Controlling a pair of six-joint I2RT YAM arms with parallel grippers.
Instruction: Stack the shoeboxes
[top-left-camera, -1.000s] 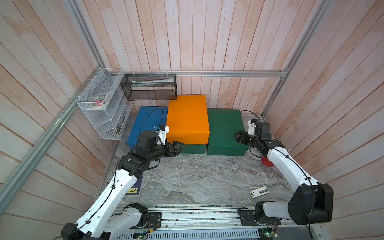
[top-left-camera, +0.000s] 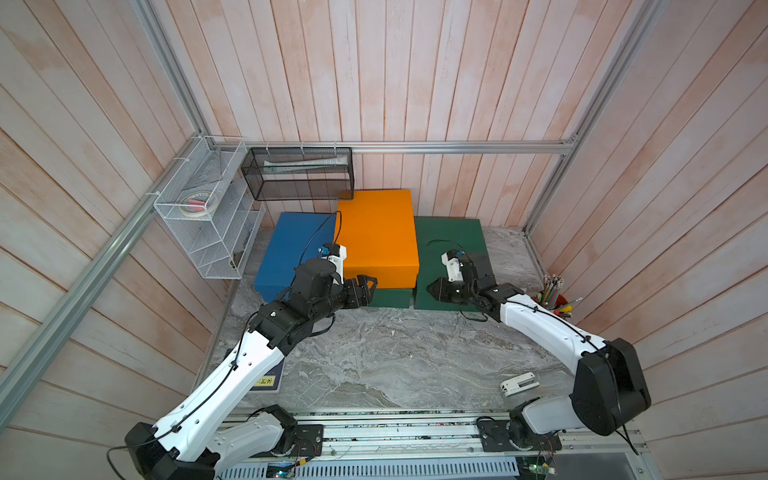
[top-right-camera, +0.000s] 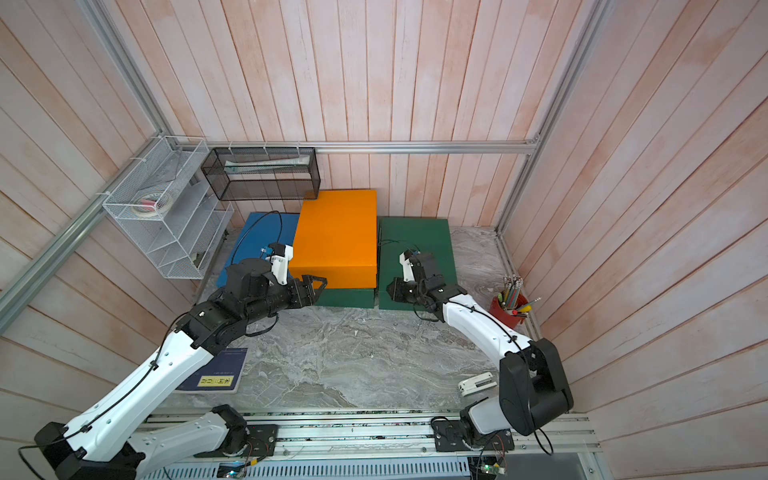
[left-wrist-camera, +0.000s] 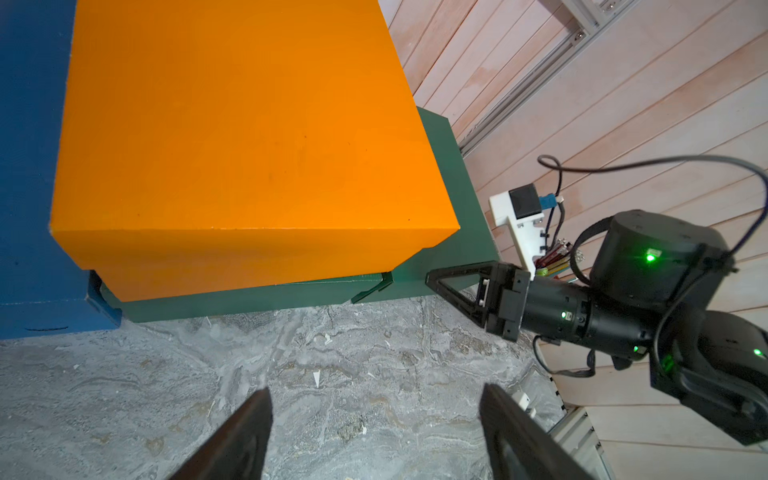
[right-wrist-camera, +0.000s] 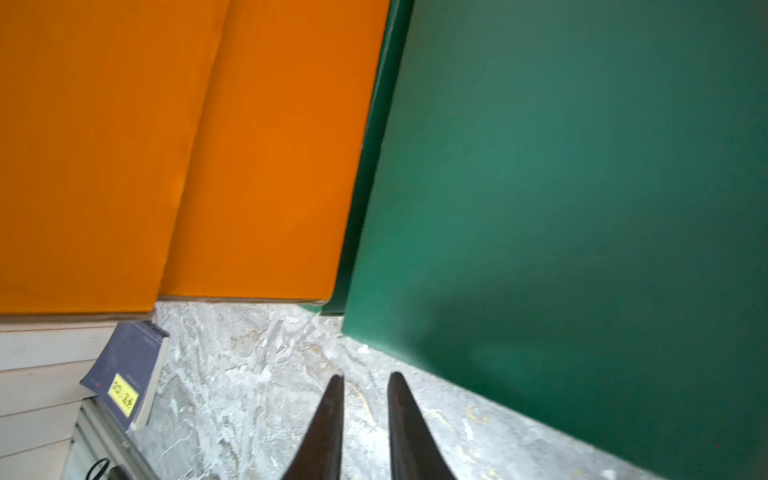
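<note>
An orange shoebox (top-left-camera: 377, 232) rests on top of a green shoebox (top-left-camera: 392, 297), whose front face shows beneath it in the top left view. Left of that stack is a blue shoebox (top-left-camera: 292, 244); to the right, a second green shoebox (top-left-camera: 444, 240) has nothing stacked on it. My left gripper (top-left-camera: 369, 289) is open in front of the stack, holding nothing; in the left wrist view its fingers (left-wrist-camera: 240, 436) are wide apart. My right gripper is partly open and empty, over the front left part of the right green box, its fingers (right-wrist-camera: 328, 432) a small gap apart.
A mesh basket (top-left-camera: 300, 172) hangs on the back wall, with a white wire rack (top-left-camera: 204, 212) at the left. A stapler (top-left-camera: 520, 383), a red pen cup (top-right-camera: 509, 310) and a dark blue book (top-right-camera: 216, 372) stand around the edges. The front middle counter is clear.
My right gripper has swung left from the right edge of the right green box to its front left part. The left gripper has shifted slightly right. The boxes have not moved.
</note>
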